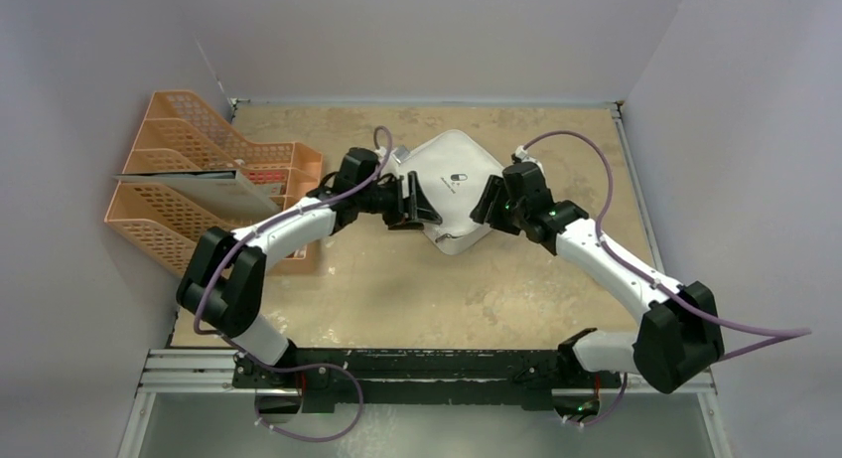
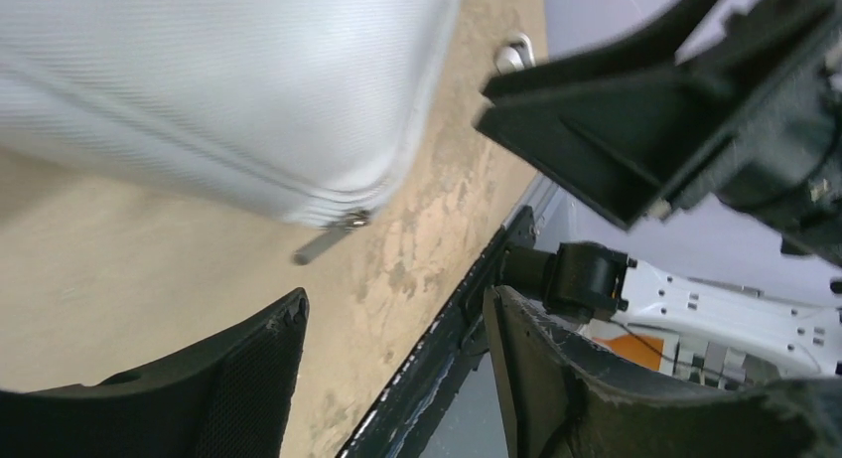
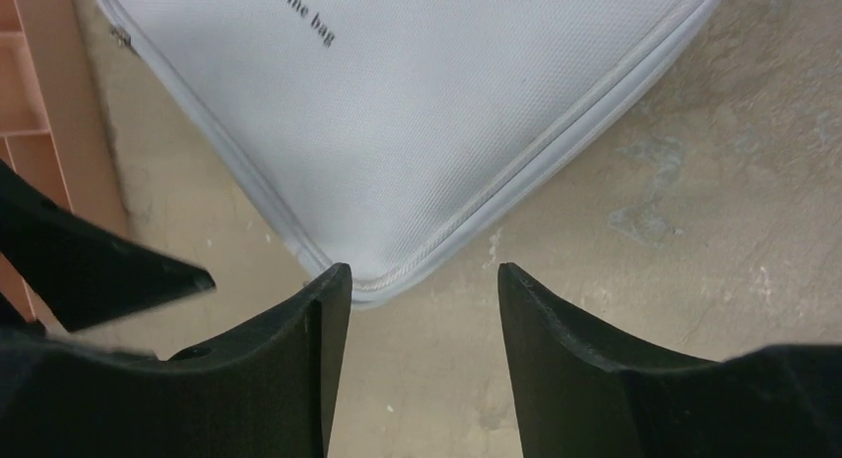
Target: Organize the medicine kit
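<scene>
A white medicine bag (image 1: 452, 180) with a pill print lies flat and turned at an angle on the table; its lid is down. In the left wrist view, a zipper pull (image 2: 333, 235) hangs at the bag's near corner, free of any fingers. My left gripper (image 1: 427, 215) is over the bag's left near side, its fingers (image 2: 260, 364) apart with nothing between them. Across the bag, my right gripper (image 1: 483, 210) stands open by the near right side, and its fingers (image 3: 333, 349) are empty too. Part of the bag's left side is hidden by the left arm.
An orange slotted organizer (image 1: 164, 220) stands at the left, with a flat pale folder (image 1: 213, 192) and small red packets (image 1: 268, 177) in it. Bare table (image 1: 427, 299) lies in front of the bag and to its right.
</scene>
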